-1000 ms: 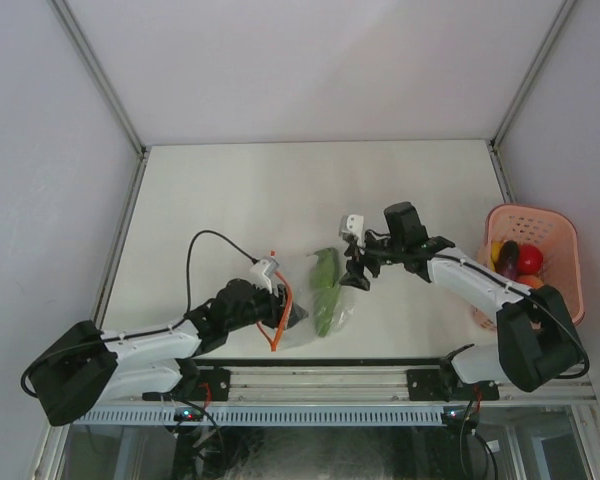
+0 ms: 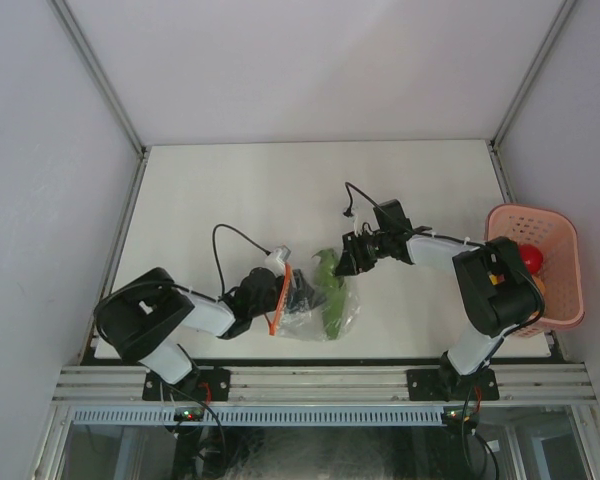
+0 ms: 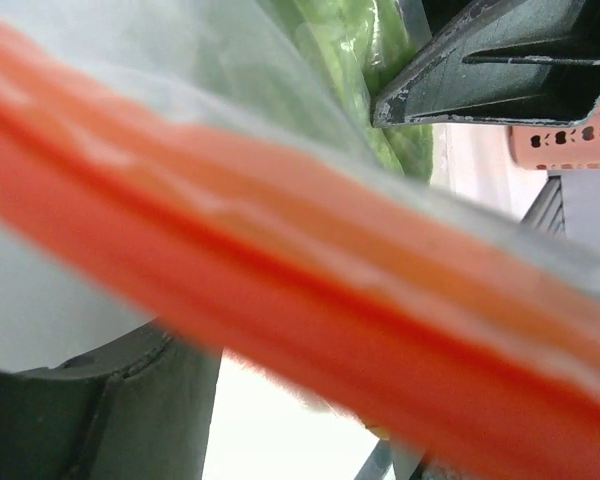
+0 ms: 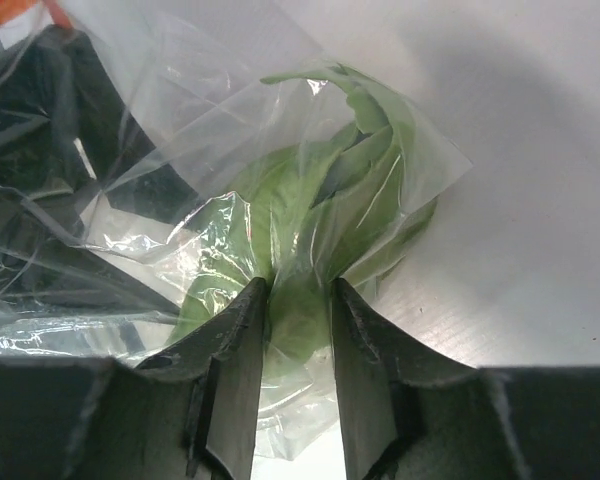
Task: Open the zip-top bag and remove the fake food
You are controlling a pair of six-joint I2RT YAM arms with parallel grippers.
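A clear zip-top bag (image 2: 298, 322) with an orange mouth strip (image 2: 280, 300) lies near the table's front middle. Inside it is a long leafy green fake food (image 2: 333, 300). My left gripper (image 2: 295, 285) is open and reaches in at the mouth. In the left wrist view the blurred orange strip (image 3: 280, 270) crosses between its spread fingers. At the bag's far end, my right gripper has its fingers part way apart, with creased plastic and the green food (image 4: 300, 320) between the tips. Whether they grip it is unclear.
A pink basket (image 2: 570, 235) at the right edge holds a red piece (image 2: 531, 257) and other items, partly hidden by my right arm. Most of the white table (image 2: 250, 190) behind the arms is clear.
My left gripper has moved right, deeper into the bag. The right gripper has shifted left onto the bag's end, and its arm now covers part of the basket.
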